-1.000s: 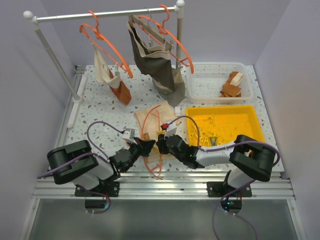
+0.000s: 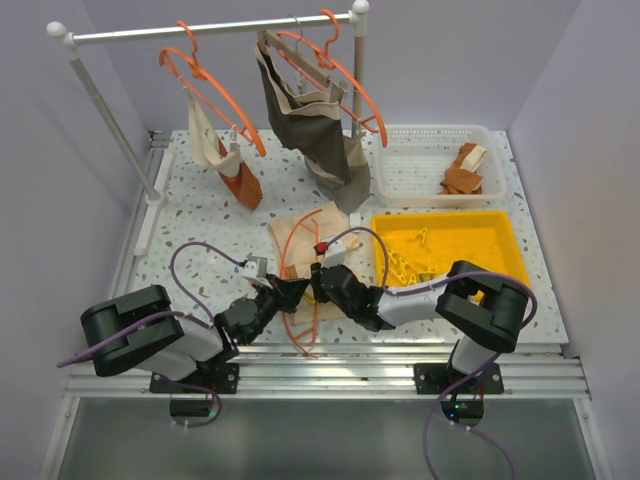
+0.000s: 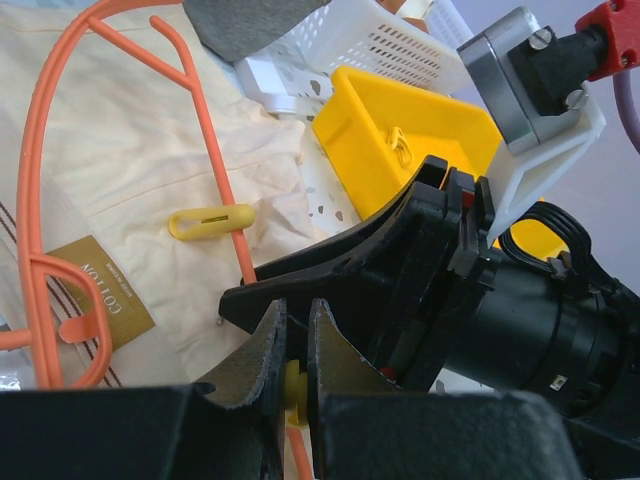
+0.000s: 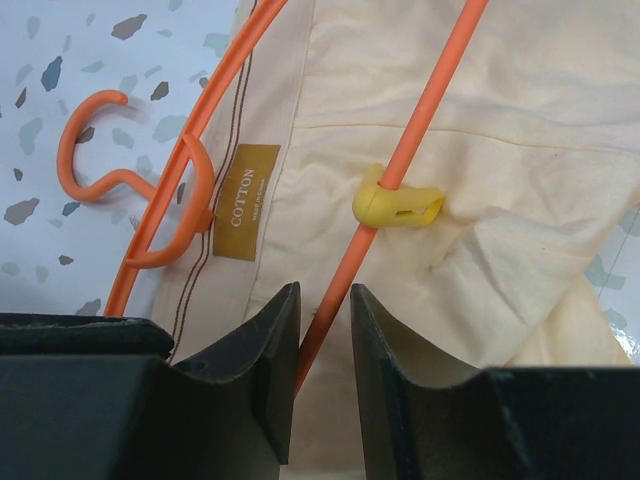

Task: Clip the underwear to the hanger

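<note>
An orange hanger point(image 2: 288, 245) lies on cream underwear point(image 2: 290, 220) with a COTTON label point(image 4: 246, 200). A yellow clip point(image 4: 395, 205) sits on its bar; a second yellow piece point(image 3: 296, 395) is mostly hidden at the tips of my left gripper, whose fingers are close together around it. My right gripper is at the hanger's bar, its fingertips on either side of it with a small gap; whether it grips the bar is unclear. In the top view both grippers meet over the lower part of the hanger.
A yellow bin point(image 2: 470, 240) with clips is at the right, a white basket point(image 2: 400, 165) with brown cloth behind it. A rack point(image 2: 120, 36) with hangers and garments stands at the back. The table's left side is clear.
My right arm has shifted a little to the left, and the hanger has moved slightly left with it. The left gripper has moved very little.
</note>
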